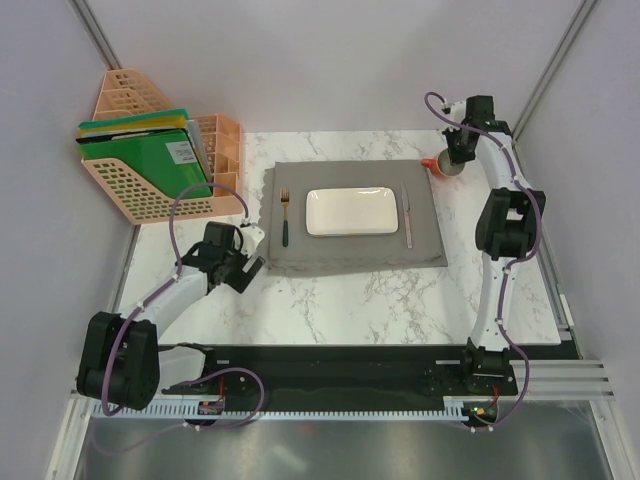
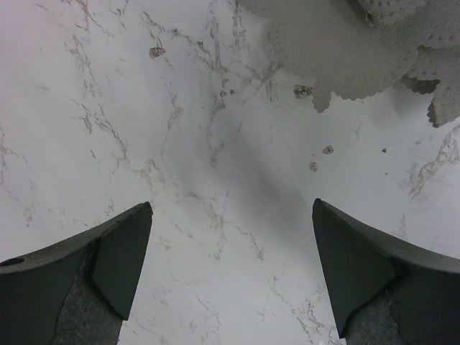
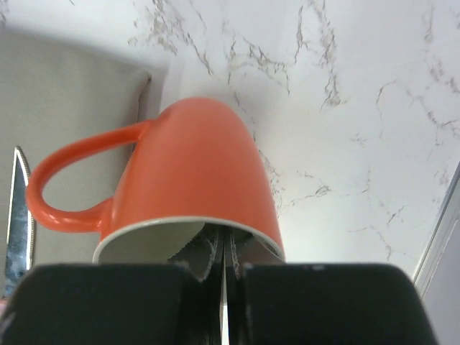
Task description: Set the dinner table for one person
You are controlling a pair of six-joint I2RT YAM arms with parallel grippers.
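An orange mug (image 3: 198,162) with a pale inside fills the right wrist view, its mouth toward me and its handle at the left. From above, the mug (image 1: 434,167) sits off the placemat's back right corner. My right gripper is shut, its fingertips at the mug's mouth; whether the rim is pinched stays hidden. On the grey placemat (image 1: 360,253) lie a white rectangular plate (image 1: 351,211), a green-handled fork (image 1: 285,217) to its left and a knife (image 1: 406,215) to its right. My left gripper stands open and empty near the front left corner.
A peach crate (image 1: 145,203) holding green and yellow folders (image 1: 150,155) occupies the back left. Bare marble table (image 1: 380,310) stretches along the front. A wall and metal rail border the right side.
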